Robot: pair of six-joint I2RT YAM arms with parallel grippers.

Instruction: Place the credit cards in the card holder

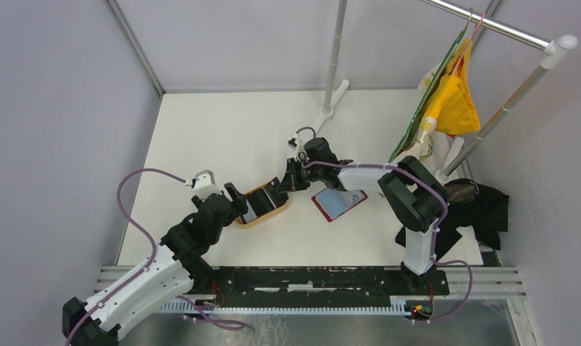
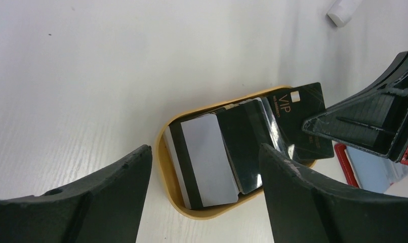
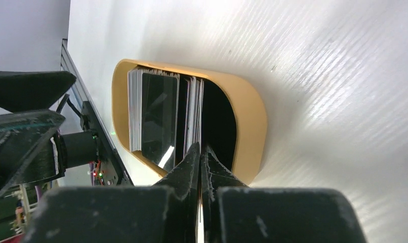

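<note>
A tan oval tray (image 1: 253, 222) holds several cards standing on edge; one white card (image 2: 207, 157) and one dark card (image 2: 245, 136) show their faces. My right gripper is shut on a black VIP card, seen edge-on between its tips in the right wrist view. That card leans over the tray's right end. In the left wrist view the right gripper's finger (image 2: 364, 119) presses against the card's face. My left gripper stands open at the tray's left side, nothing between its fingers. The blue and red card holder (image 1: 338, 202) lies flat to the right.
A white rack post (image 1: 334, 65) with its foot (image 1: 329, 112) stands behind the right arm. Cloths (image 1: 446, 94) hang at the back right, and dark fabric (image 1: 482, 213) lies at the right edge. The table's left and front are clear.
</note>
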